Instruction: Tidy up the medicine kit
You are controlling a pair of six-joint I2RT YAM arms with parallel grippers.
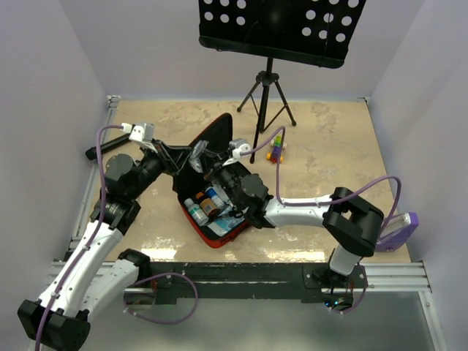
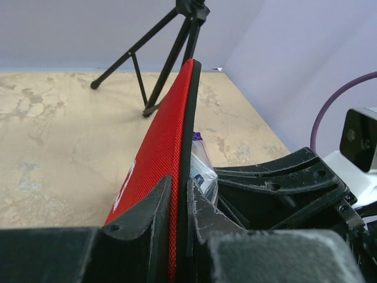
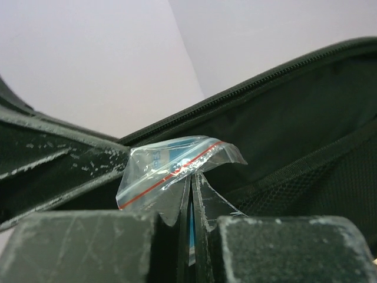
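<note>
The medicine kit, a red case with black lining (image 1: 219,243), stands open in the middle of the table. Its raised lid (image 2: 159,154) has its edge pinched by my left gripper, which is shut on it. My right gripper is at the inner side of the lid, shut on a clear zip bag (image 3: 171,165) with a red stripe and something blue inside. Dark mesh of a lid pocket (image 3: 294,191) shows behind the bag. Inside the case lie a white bottle (image 1: 196,212), a brown bottle (image 1: 207,205) and another white-and-blue bottle (image 1: 215,197).
A black music stand (image 1: 263,84) rises at the back, its tripod feet close to the lid. Colourful toy blocks (image 1: 276,149) sit right of it. A purple-and-white box (image 1: 398,232) is at the right edge. Table right of the case is free beyond my right arm.
</note>
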